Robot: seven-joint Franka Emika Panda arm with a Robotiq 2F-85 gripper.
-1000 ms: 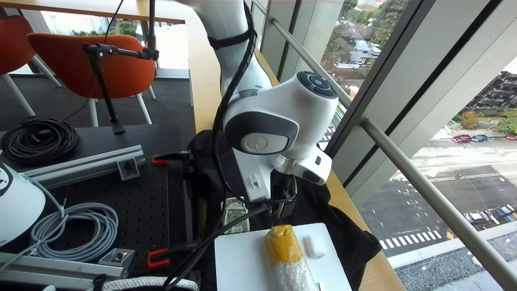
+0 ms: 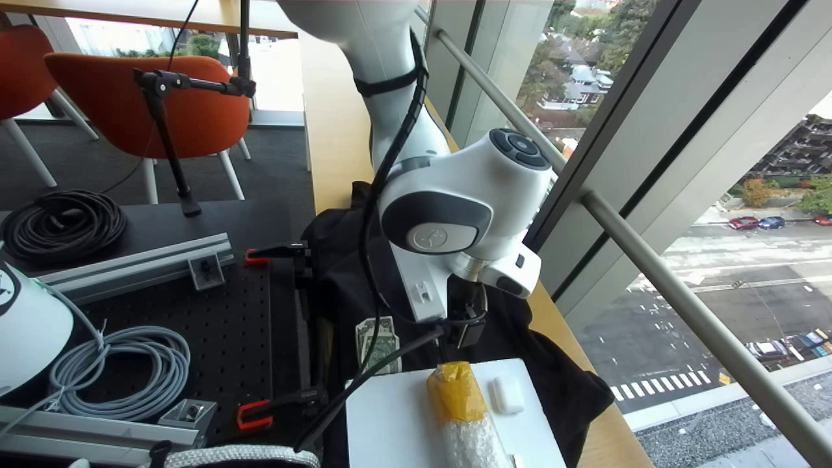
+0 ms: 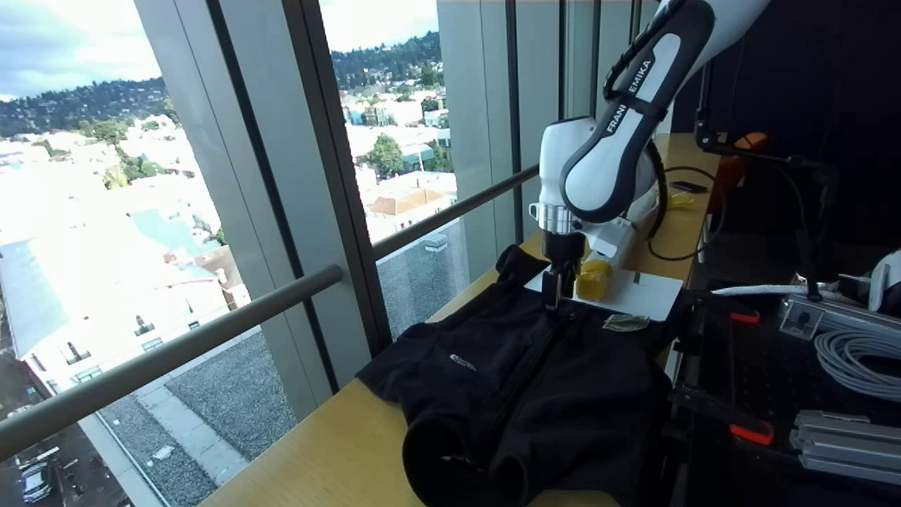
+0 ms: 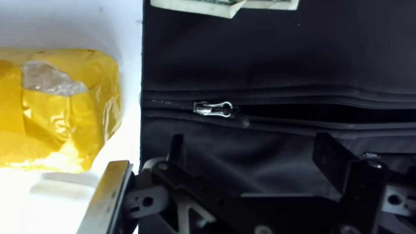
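Note:
A black jacket [image 3: 540, 372] is spread over the wooden ledge. In the wrist view its silver zipper pull [image 4: 213, 109] lies flat, with the zip parted to its right and closed to its left. My gripper is open, its two black fingers [image 4: 331, 162] wide apart over the dark cloth, and nothing shows between them. The pull appears above the gap between the fingertips in that view, clear of both. From the second exterior view the gripper [image 3: 554, 300] points down close above the jacket, near the white board; whether it touches the cloth I cannot tell.
The white board [image 2: 382, 433] bears a yellow-taped, bubble-wrapped bundle [image 2: 457, 394] and a small white case [image 2: 507, 395]. A banknote [image 2: 378, 343] lies beside it. Window railing [image 2: 663, 265] runs along one side, and a black pegboard table [image 2: 226, 327] with clamps along the other.
In the first exterior view the arm and hand have shifted slightly to the right, toward the window, and a little lower. The black cable moved with them. Board and bundle stayed put.

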